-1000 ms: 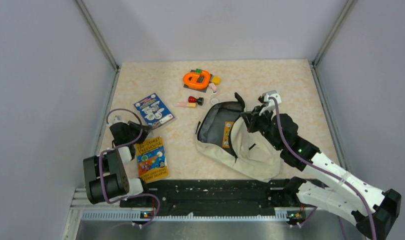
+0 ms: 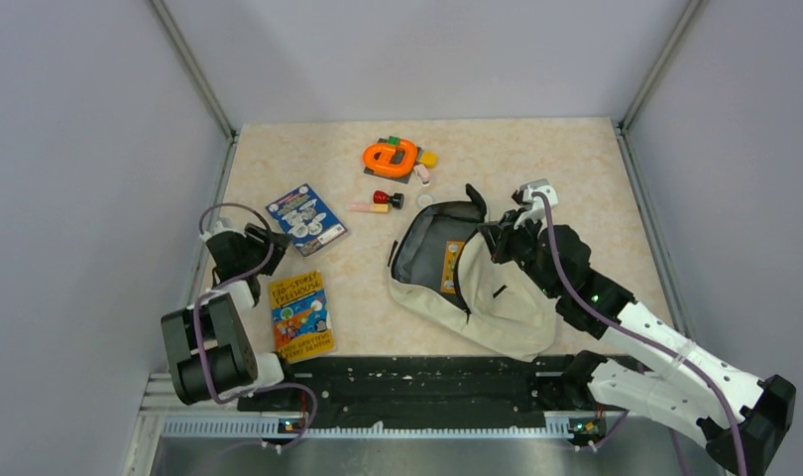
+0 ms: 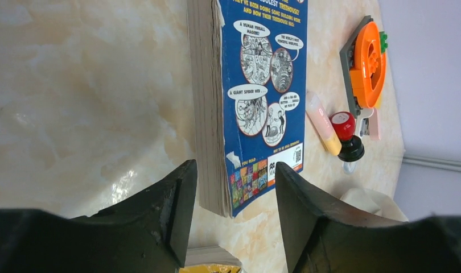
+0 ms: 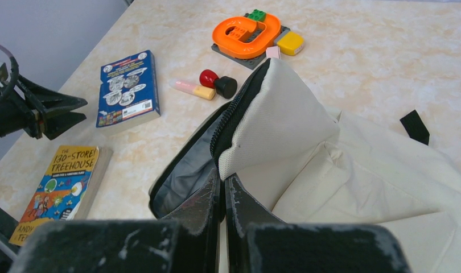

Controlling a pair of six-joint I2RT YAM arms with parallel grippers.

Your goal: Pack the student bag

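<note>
My left gripper is open at the near end of the blue book (image 3: 262, 96), nothing between its fingers. A yellow Treehouse book (image 2: 301, 327) lies toward the front. The cream bag (image 2: 432, 302) lies unzipped, an orange item (image 2: 450, 266) inside. My right gripper is shut at the bag's raised zipped edge (image 4: 245, 114); whether cloth is between the fingertips is hard to tell.
Behind the bag lie an orange toy (image 2: 402, 159) on a grey plate, a yellow piece (image 2: 428, 160), a red-and-black object (image 2: 388, 198) and a pink-yellow tube (image 2: 370, 207). The back right is clear.
My left gripper has moved slightly left and toward the back. The right arm and the objects are unchanged.
</note>
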